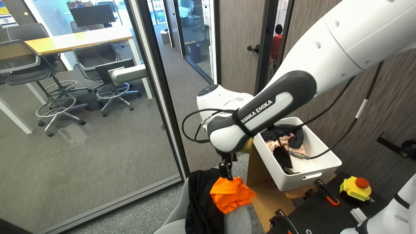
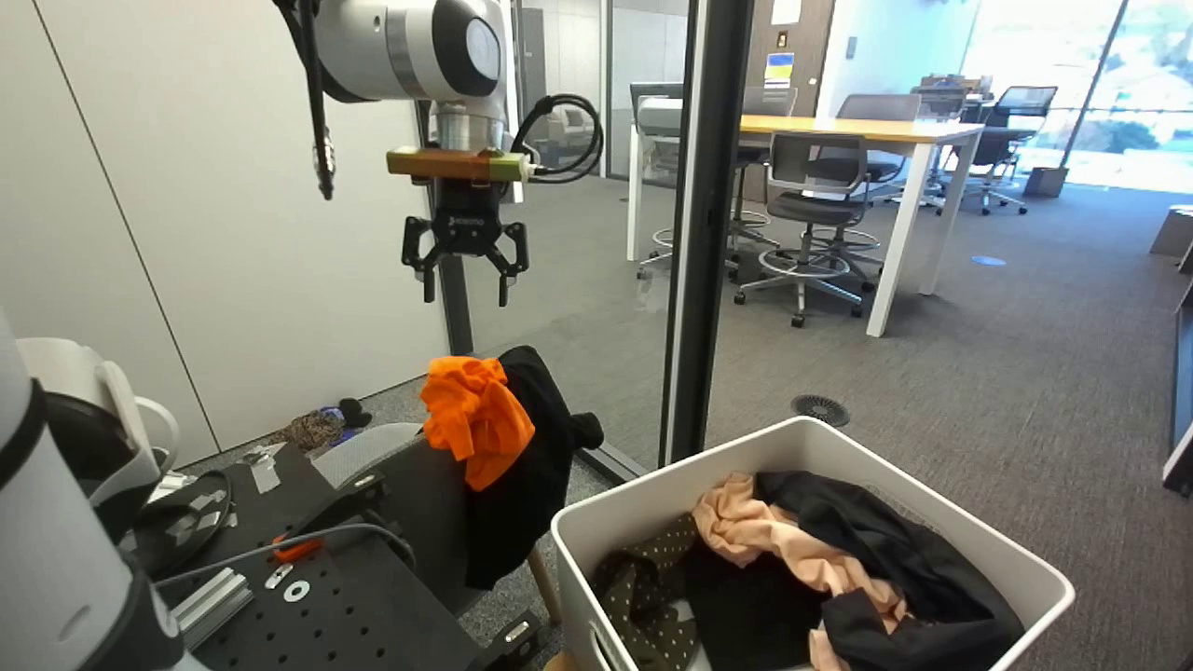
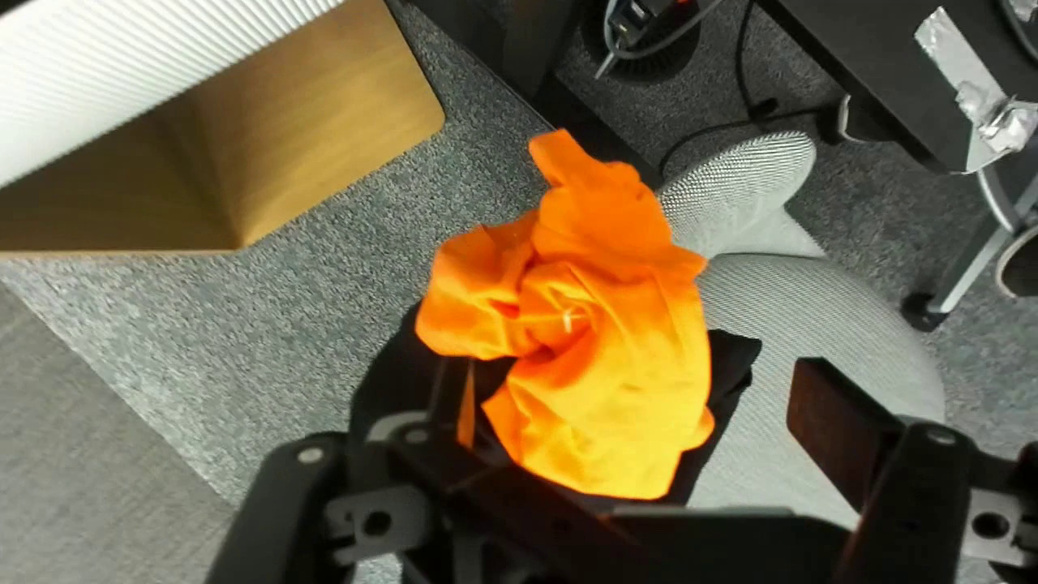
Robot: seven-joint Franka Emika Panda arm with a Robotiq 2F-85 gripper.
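A crumpled orange cloth (image 3: 613, 331) lies on top of a black garment (image 2: 526, 470) draped over a grey chair (image 3: 827, 331). My gripper (image 2: 465, 293) hangs above the orange cloth, fingers pointing down and spread apart, with a visible gap to the cloth in the second exterior view. Nothing is between the fingers. In the first exterior view the gripper (image 1: 226, 176) overlaps the cloth's upper edge. The white bin (image 2: 626, 498) holds a dark garment, a peach one (image 2: 772, 537) and a dotted one (image 2: 654, 581).
The bin rests on a wooden stand (image 1: 259, 187) beside the chair. A black work table (image 2: 335, 615) carries clamps and metal parts, and a yellow box with a red button (image 1: 357, 188) sits on it. A glass wall with a dark frame (image 2: 699, 224) rises behind the chair.
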